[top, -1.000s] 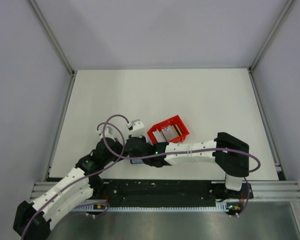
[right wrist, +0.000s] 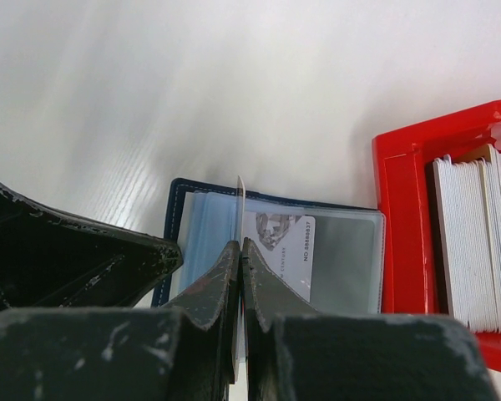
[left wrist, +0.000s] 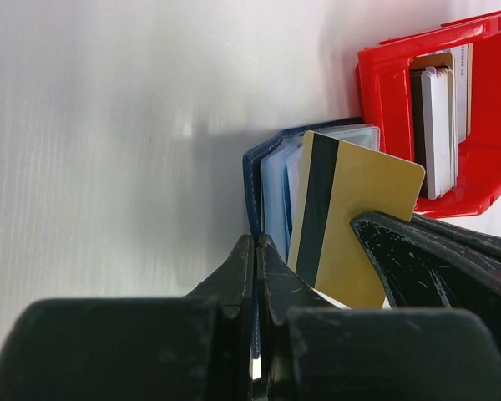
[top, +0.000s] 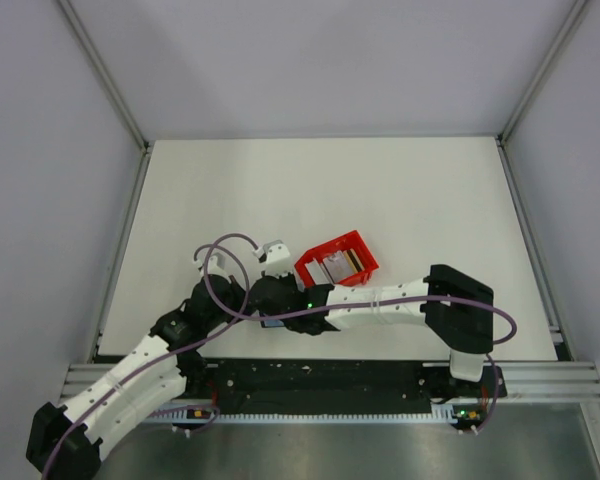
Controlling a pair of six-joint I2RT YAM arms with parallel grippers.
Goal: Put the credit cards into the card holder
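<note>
The card holder [right wrist: 342,259], dark blue with clear sleeves, lies open beside the red basket; a grey-white card [right wrist: 296,251] shows in one sleeve. My left gripper is shut on the holder's left edge, with the dark cover running between its fingers. A gold card [left wrist: 363,188] with a black stripe stands upright over the open sleeves, and my right gripper is shut on it. From the right wrist the card is a thin edge-on line. Whether its lower edge is inside a sleeve cannot be told. From above, the arms cover most of the holder [top: 271,323].
The red basket [top: 356,238] holds several cards [right wrist: 472,242] standing on edge, and its wall touches or nearly touches the holder's right side. Both arms crowd close together over the holder. Behind and to the right, the white table [top: 430,200] is clear.
The right arm has shifted very slightly to the left at its elbow. The left arm and the basket look unmoved.
</note>
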